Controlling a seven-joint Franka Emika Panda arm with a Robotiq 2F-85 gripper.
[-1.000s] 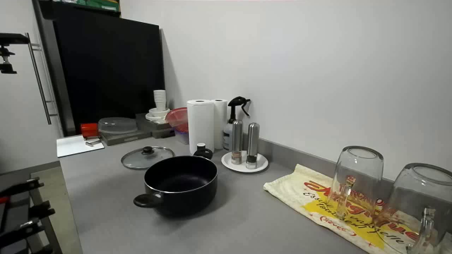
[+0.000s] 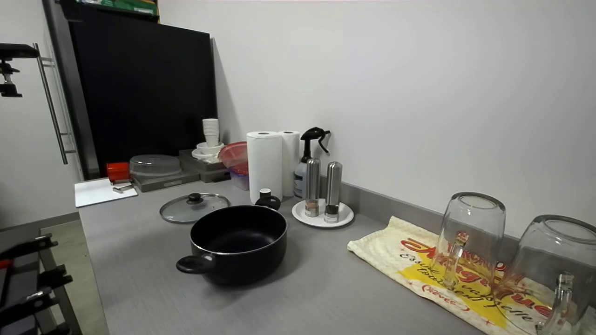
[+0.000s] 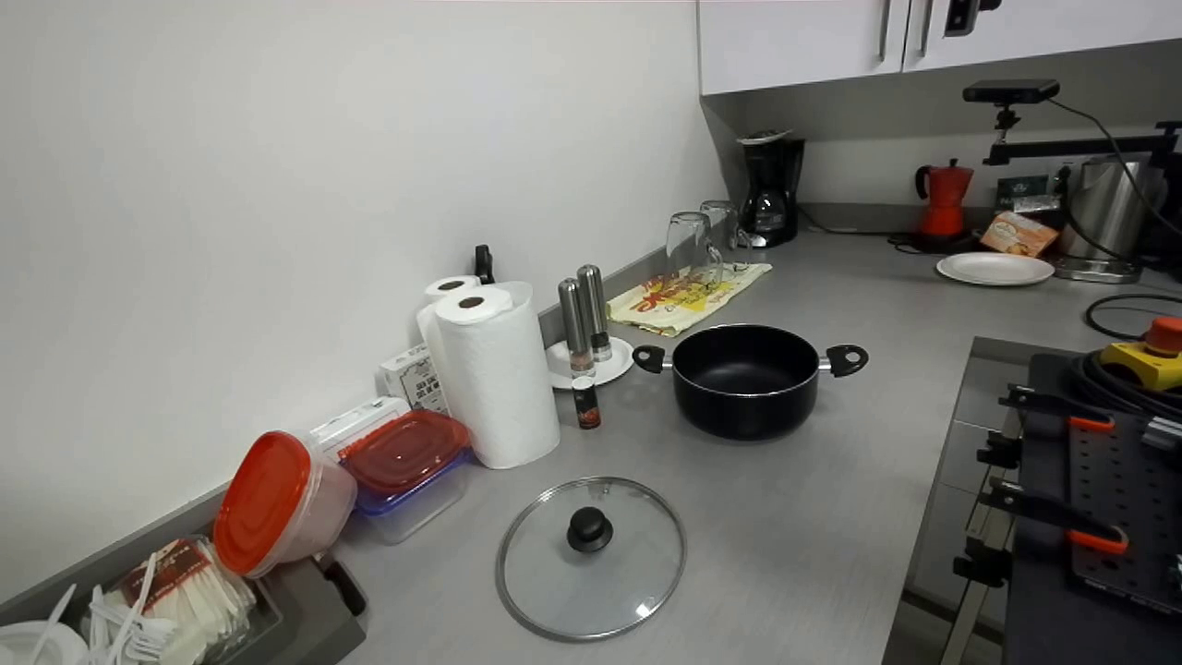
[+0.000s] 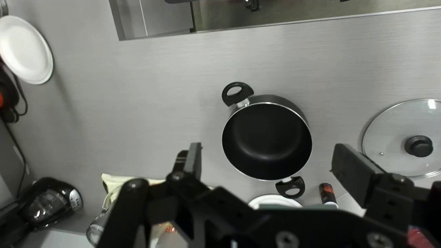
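Observation:
In the wrist view my gripper is open, its two fingers wide apart with nothing held between them. Beyond the fingertips, lower down on the counter, stands an empty black pot [image 4: 266,140] with two side handles. Exterior view 1 shows the same pot [image 2: 240,245] upright and uncovered; exterior view 2 has the tip of my gripper in it, at the top edge. A glass lid [image 3: 593,587] with a black knob lies flat on the counter, apart from the pot. The wrist view shows this lid [image 4: 397,136] partly, past the right finger [image 4: 355,171].
Two steel grinders [image 2: 333,192] stand on a white plate [image 2: 301,215] by the wall, near paper towel rolls [image 2: 264,167]. A small spice jar [image 3: 586,405] is close to the pot. Upturned glass mugs [image 2: 469,240] rest on a printed cloth [image 2: 380,245]. The counter's front side is clear.

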